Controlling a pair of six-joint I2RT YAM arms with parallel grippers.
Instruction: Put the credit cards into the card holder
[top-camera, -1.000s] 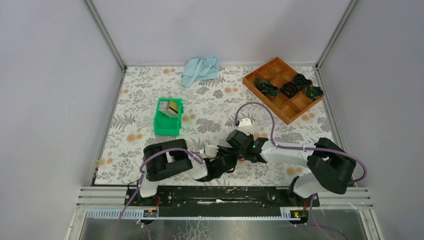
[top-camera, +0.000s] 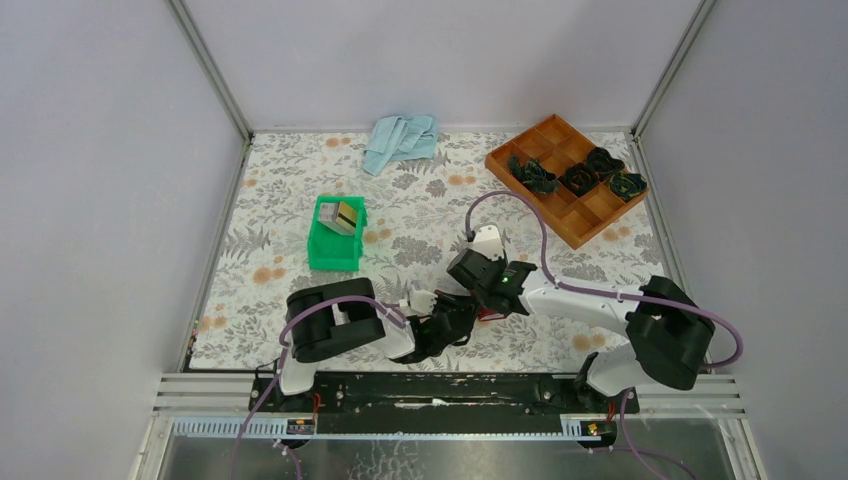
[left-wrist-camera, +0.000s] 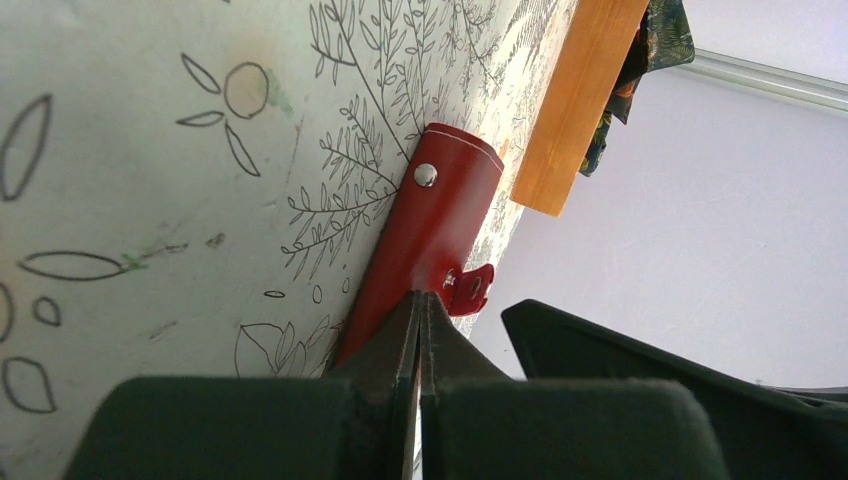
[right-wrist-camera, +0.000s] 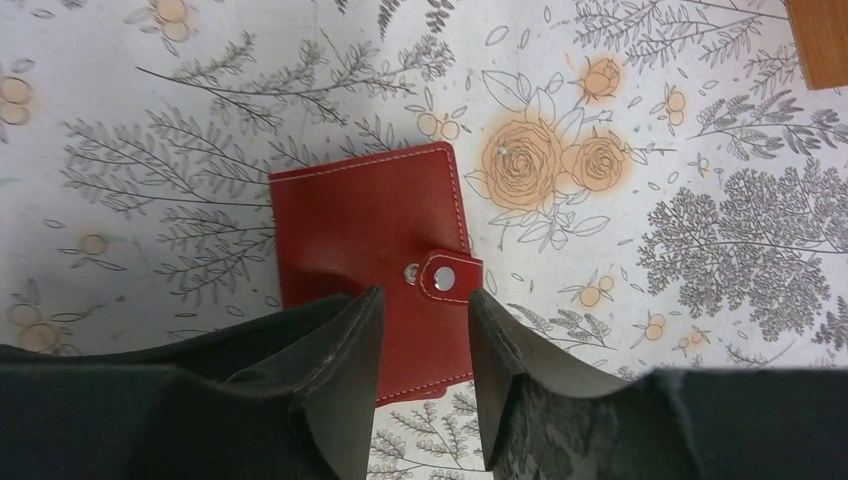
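Observation:
A red leather card holder (right-wrist-camera: 360, 230) with a snap tab lies on the flowered mat, mostly hidden under the arms in the top view (top-camera: 492, 314). My left gripper is low over it, shut, its tips on the holder (left-wrist-camera: 440, 200). My right gripper hangs over the holder with fingers apart and nothing between them. In the top view, a green tray (top-camera: 316, 250) at left holds a pale, yellow-and-dark block (top-camera: 338, 218), perhaps cards; too small to tell.
A wooden compartment box (top-camera: 575, 220) with dark rolled cloths stands back right; a light blue cloth (top-camera: 398, 140) lies at the back. Both arms crowd the front middle; the back middle of the mat is clear.
My right arm has shifted slightly toward the back and left over the last second, with its wrist cable moving. The left arm looks unchanged.

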